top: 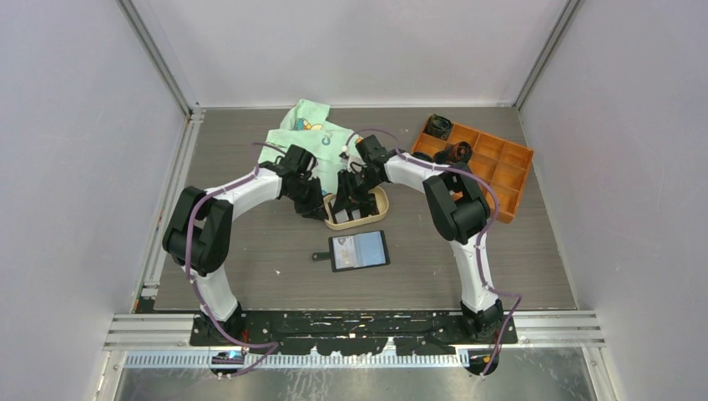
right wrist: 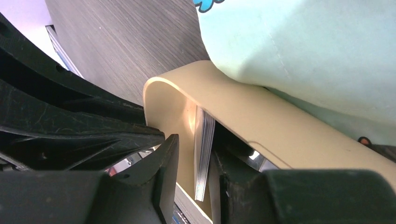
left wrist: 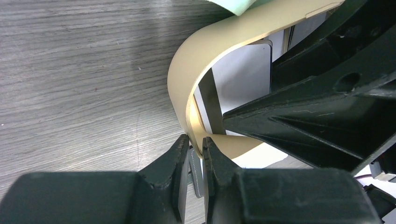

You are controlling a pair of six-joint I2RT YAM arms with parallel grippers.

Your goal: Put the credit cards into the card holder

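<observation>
A beige oval container (top: 380,219) stands mid-table with my left gripper shut on the left end of its rim. Inside it lie white cards (left wrist: 245,72), partly covered by the right gripper's black fingers (left wrist: 299,107). In the right wrist view, a thin upright stack of cards (right wrist: 204,154) stands between the fingers of my right gripper. These are part open, with a gap on the stack's left; whether the right finger touches it I cannot tell. The card holder (top: 359,251) lies open in front of the container, black-edged, with pale and light-blue panels.
A mint-green cloth (top: 313,138) lies behind the container, reaching up to its rim. An orange compartment tray (top: 505,171) with dark items sits at the back right, under the right arm. The front table is otherwise clear.
</observation>
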